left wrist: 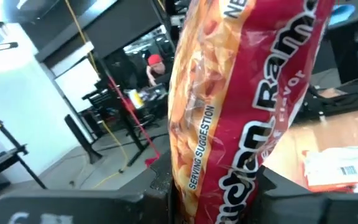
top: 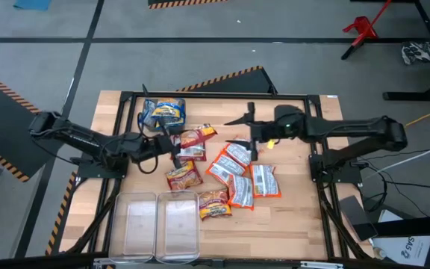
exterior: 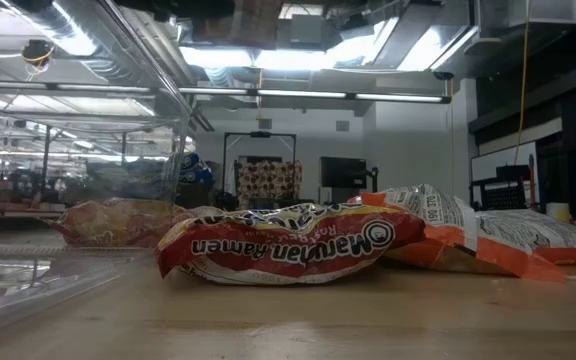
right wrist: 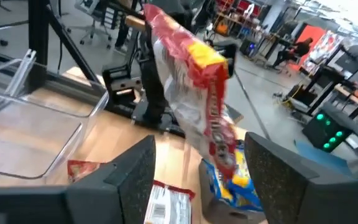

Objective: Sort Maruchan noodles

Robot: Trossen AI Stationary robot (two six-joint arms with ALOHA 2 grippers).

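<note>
My left gripper is shut on a red ramen packet, which stands out from the fingers in the left wrist view; the high view shows the same packet held above the table. To its right, my right gripper stands open and empty, its fingers wide apart. Red packets lie at the table's middle, one left of centre and another nearer the bins. Several orange-and-white packets lie to their right. Two clear bins sit side by side at the front left.
Blue-and-yellow packages fill a container at the back left. The wooden table is bare at the front right. Black frame rails run along its sides.
</note>
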